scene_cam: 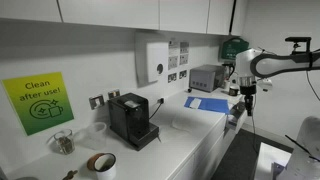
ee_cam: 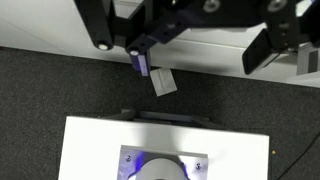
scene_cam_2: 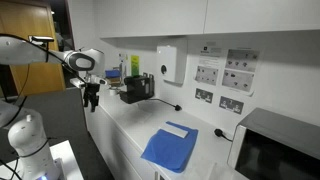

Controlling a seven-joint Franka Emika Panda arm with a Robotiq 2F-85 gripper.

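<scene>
My gripper (scene_cam: 249, 98) hangs from the white arm (scene_cam: 245, 68) at the right of exterior view 1, beside the counter's far end. In exterior view 2 the gripper (scene_cam_2: 91, 103) is at the left, apart from the counter and near its side. The wrist view looks down past the gripper, whose black fingers stand wide apart, so it is open. Nothing shows held between them. A small pale square (ee_cam: 163, 81) lies against the dark floor below, with a bluish strip (ee_cam: 139, 63) close by.
A blue mat (scene_cam_2: 172, 148) with a pale item on it lies on the white counter (scene_cam_2: 130, 120). A black coffee machine (scene_cam: 132, 120), mugs (scene_cam: 102, 164) and a microwave (scene_cam: 206, 78) stand along the wall. White cabinets hang overhead. The robot base (ee_cam: 160, 168) stands on a white platform.
</scene>
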